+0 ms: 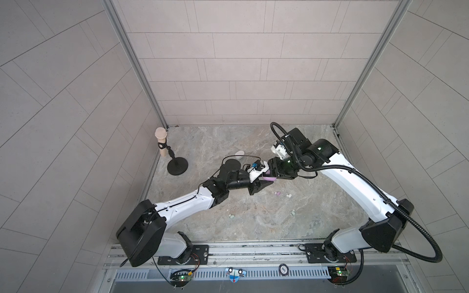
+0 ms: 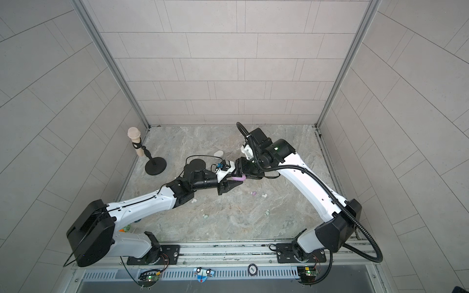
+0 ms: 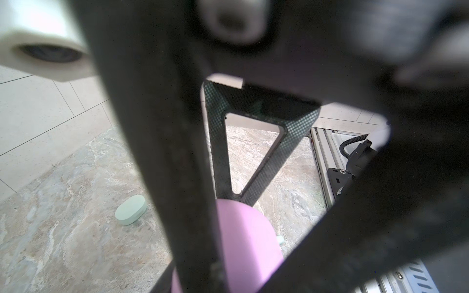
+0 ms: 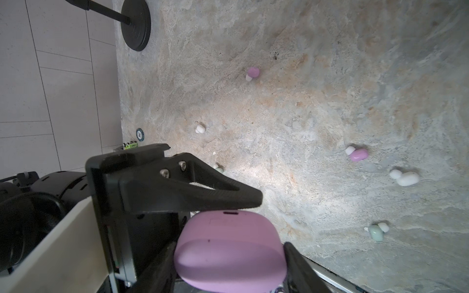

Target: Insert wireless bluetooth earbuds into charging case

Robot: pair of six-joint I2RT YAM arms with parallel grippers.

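In the right wrist view a closed pink-purple charging case [image 4: 229,258] is gripped between the two fingers of my right gripper, above the table. My left gripper [image 1: 266,176] is part open around the same case; one of its fingers [image 4: 219,197] runs along the case's upper edge. Whether its pads press on the case cannot be told. The left wrist view shows the case [image 3: 246,244] between the dark left fingers. Purple earbuds [image 4: 358,154], white earbuds [image 4: 407,178], and mint earbuds [image 4: 376,232] lie spread on the table.
A pale mint case [image 3: 131,210] lies on the table behind the grippers. At the back left stands a black round-based stand [image 1: 177,166]. Another small pale earbud [image 4: 218,168] is partly covered by the left finger. The marbled table's [image 1: 317,210] front right is mostly clear.
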